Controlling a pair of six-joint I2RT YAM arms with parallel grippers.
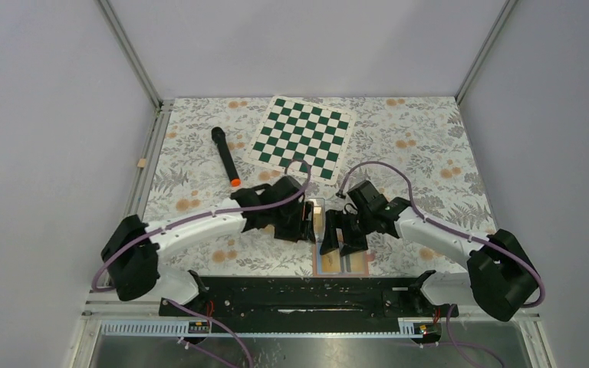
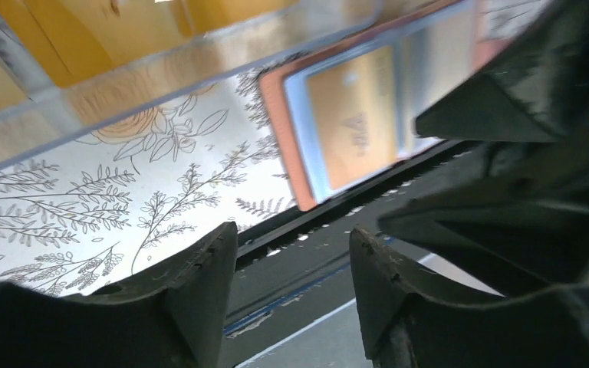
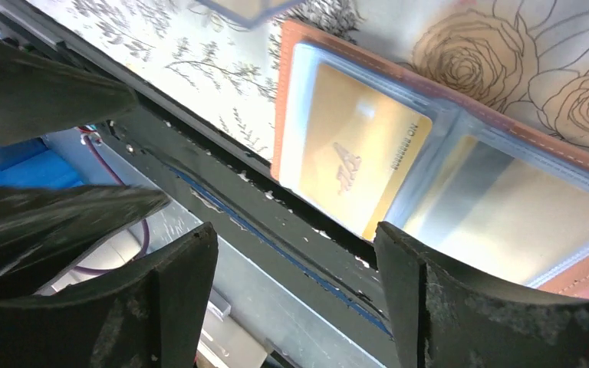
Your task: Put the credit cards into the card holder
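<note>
The card holder, lying open with a brown border (image 3: 281,115), has clear bluish pockets. In its left pocket lies a gold card (image 3: 353,146), seen flat behind the plastic. A paler card with a grey band (image 3: 498,203) fills the right pocket. My right gripper stands open near the holder's front edge, nothing between its fingers. My left gripper is open and empty, left of the holder. Beyond the holder is a clear tray (image 2: 146,88) with gold cards (image 2: 100,38) in it, partly covered by my left arm in the top view.
Close beside my left gripper, the right gripper's dark fingers (image 2: 498,115) leave little room between the arms. A checkered board (image 1: 303,136) and a black microphone (image 1: 225,153) lie farther back. The table's right side is bare.
</note>
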